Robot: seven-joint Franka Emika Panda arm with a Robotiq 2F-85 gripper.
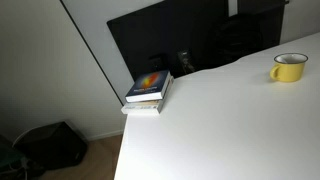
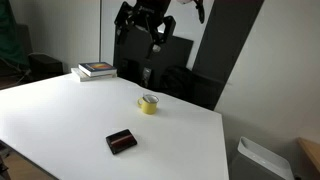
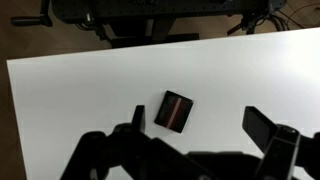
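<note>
On the white table lies a small black block (image 2: 121,141) with a reddish stripe across it. The wrist view shows the same block (image 3: 168,103) lying flat, below and between my spread fingers. My gripper is open and empty. In exterior view 2 it hangs well above the table, touching nothing there. A yellow mug (image 1: 289,70) with a pale rim stands upright on the table, and in exterior view 2 the mug (image 2: 148,106) is farther back than the block.
Two books (image 1: 147,88) are stacked at a table edge, the upper one dark-covered with a colourful picture. A white tray-like box (image 2: 263,158) stands off the table at the right. Much of the white table (image 1: 225,125) is bare.
</note>
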